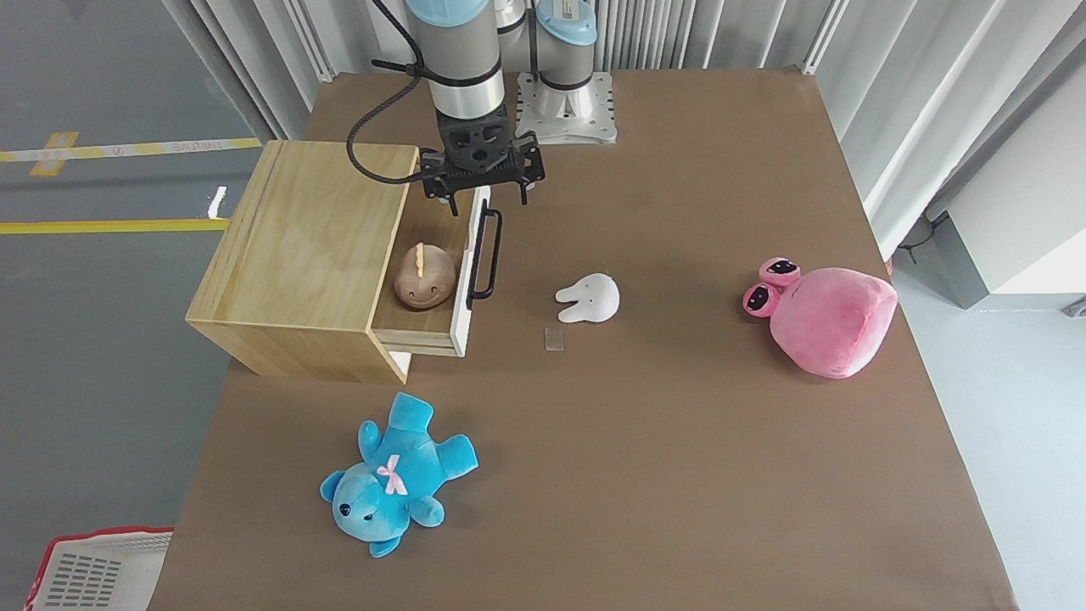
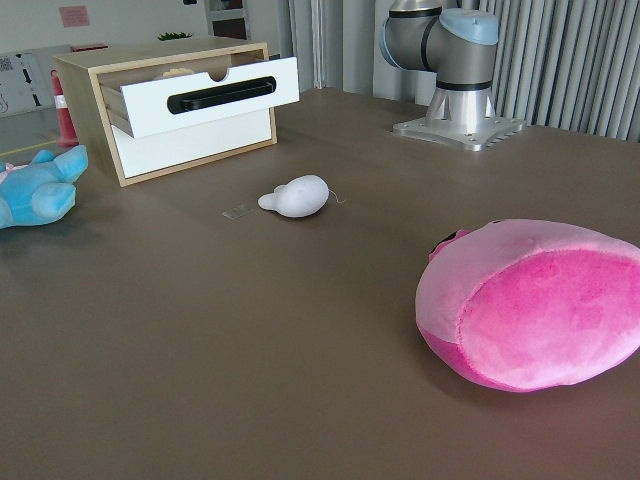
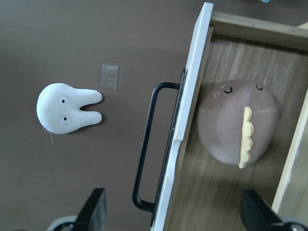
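Note:
A brown round plush (image 1: 424,280) with a cream crest lies in the open drawer (image 3: 219,195) of the wooden cabinet (image 1: 290,234), whose white front carries a black handle (image 1: 495,254). My gripper (image 1: 486,200) is raised over the drawer's back end. In the wrist view its two fingers are wide apart at the bottom, open, with the white drawer front seen below between them. A small white bunny-head plush (image 1: 596,297) lies right of the drawer on the table.
A blue teddy (image 1: 402,479) lies near front left, a pink plush (image 1: 830,321) at the right, a small clear patch (image 1: 554,339) beside the bunny. The middle and front right of the table are clear. A basket (image 1: 100,570) stands off the table at lower left.

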